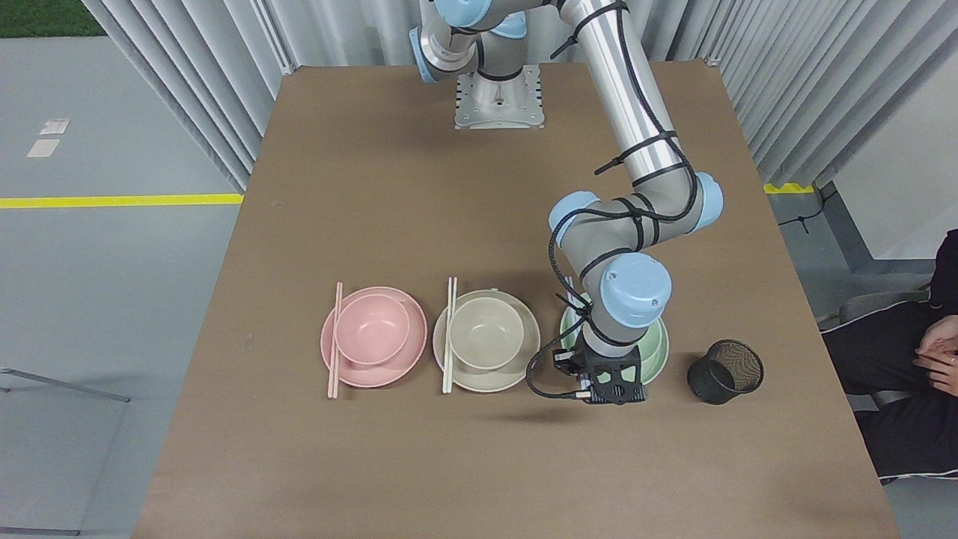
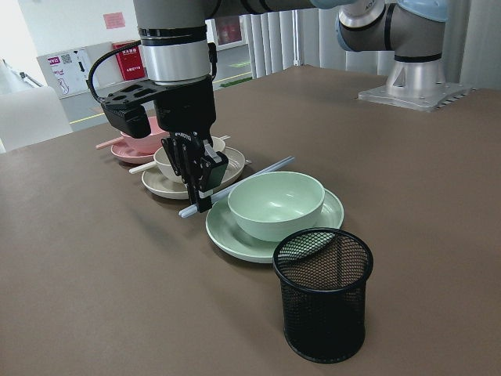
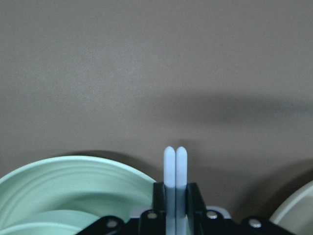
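Note:
My gripper [image 2: 205,192] is down at the left edge of the green plate [image 2: 243,248], closed around a pair of pale chopsticks [image 3: 175,191], which lie parallel between its fingers in the wrist view. In the left view they extend along the plate beside the green bowl [image 2: 275,205]. A black mesh cup [image 2: 322,313] stands nearer that camera, to the right of the green set in the front view, where my wrist hides much of that plate.
A cream plate and bowl [image 1: 486,332] with chopsticks [image 1: 449,336] sit left of me, and a pink set [image 1: 373,331] with chopsticks further left. The near table [image 1: 485,476] is clear. A person sits at the right edge.

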